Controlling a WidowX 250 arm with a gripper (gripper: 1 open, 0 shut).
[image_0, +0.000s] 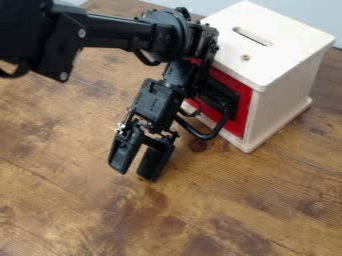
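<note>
My black gripper points down over the wooden floor in front of a pale wooden box, at the centre-left of the view. Its two fingers stand side by side with a narrow gap, and I see no object between them. The box has a slot in its lid and a red front panel, partly hidden behind the arm.
Bare wooden surface fills the left and lower part of the view, with free room there. The box takes up the upper right, against a pale background at the top edge.
</note>
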